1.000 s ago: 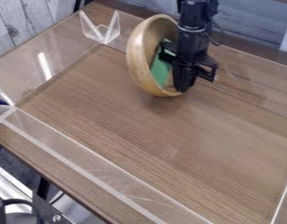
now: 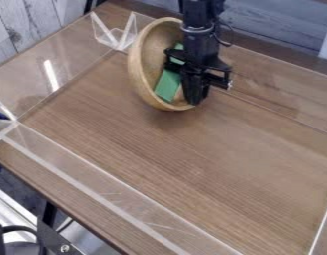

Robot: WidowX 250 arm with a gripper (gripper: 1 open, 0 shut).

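Note:
A wooden bowl [image 2: 152, 50] stands tilted on its side at the back middle of the table, with a green object [image 2: 166, 85] inside it. The black gripper [image 2: 193, 94] reaches down from above at the bowl's right side, over its opening and partly in front of the green object. Its fingertips are dark and small, so whether anything sits between them is hidden.
The wooden table [image 2: 193, 189] is clear in front and to the right. A clear plastic piece [image 2: 113, 35] stands at the back left. Transparent strips run along the left part of the table, and a wall borders the back.
The bowl and gripper have shifted slightly left and up in the view, with the green object still inside the bowl.

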